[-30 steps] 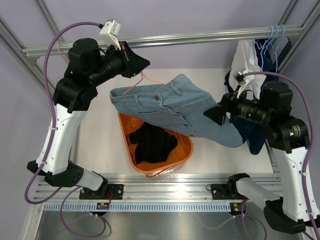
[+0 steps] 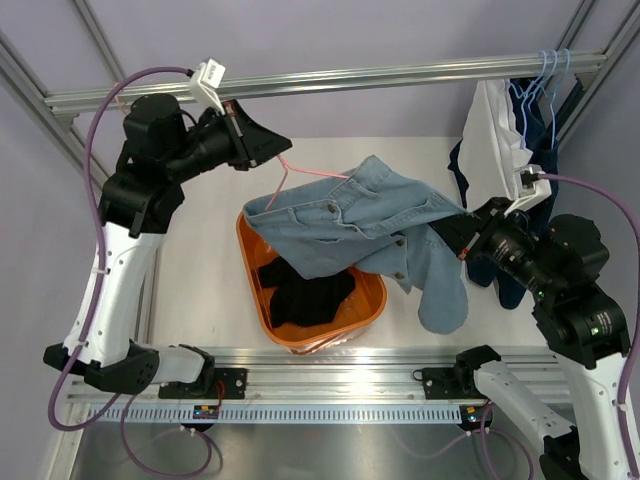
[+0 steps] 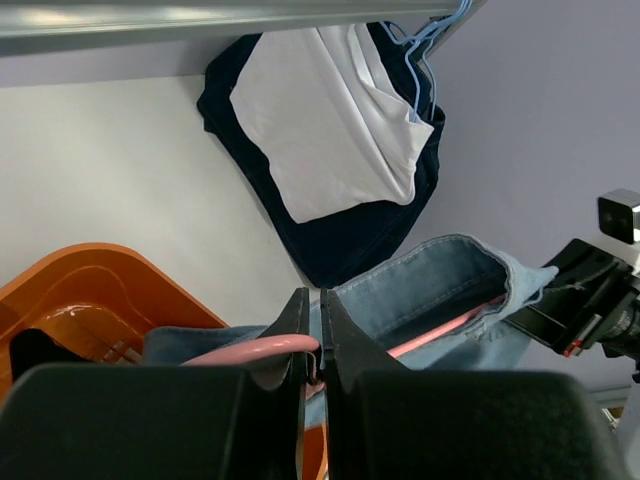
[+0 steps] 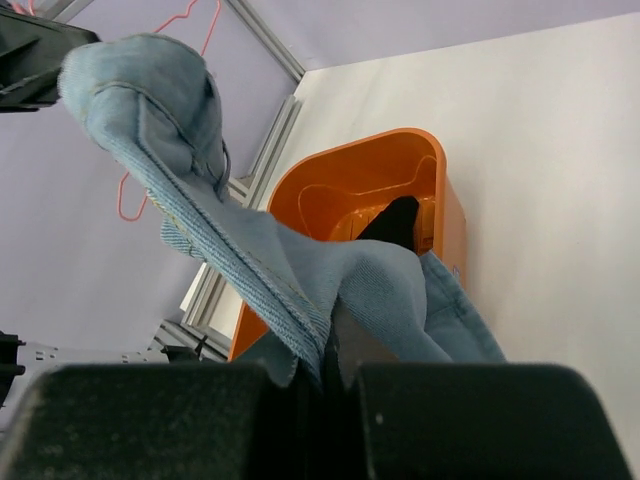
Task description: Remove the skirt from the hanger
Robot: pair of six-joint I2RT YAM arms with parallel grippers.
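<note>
The denim skirt (image 2: 350, 225) hangs from the pink hanger (image 2: 310, 171) over the orange bin. My left gripper (image 2: 281, 152) is shut on the hanger's hook end, seen also in the left wrist view (image 3: 314, 325). My right gripper (image 2: 455, 240) is shut on the skirt's right part, and in the right wrist view the denim (image 4: 250, 250) runs down into its fingers. The waistband stays around part of the hanger, with one pink end showing inside the fold in the left wrist view.
An orange bin (image 2: 375, 310) holding black cloth (image 2: 305, 300) stands below. White and dark garments (image 2: 485, 130) hang on blue hangers at the right of the metal rail (image 2: 390, 75). Pale floor is clear around the bin.
My right gripper has moved right and up, pulling the skirt rightward, and its lower part now droops. My left gripper has moved slightly left and down with the hanger.
</note>
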